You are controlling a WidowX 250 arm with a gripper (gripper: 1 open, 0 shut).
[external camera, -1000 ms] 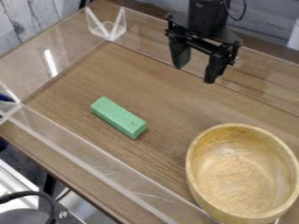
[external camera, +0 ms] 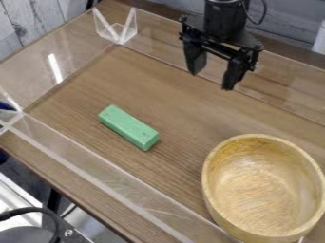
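My black gripper hangs at the top centre over the bare wooden table, open, its two fingers spread apart with nothing seen between them. A green rectangular block lies flat at the middle left, below and to the left of the gripper. A large round tan bowl fills the lower right.
A clear plastic piece stands at the upper left. Transparent strips edge the table on the left. A black cable shows in the lower left corner. The middle of the table is free.
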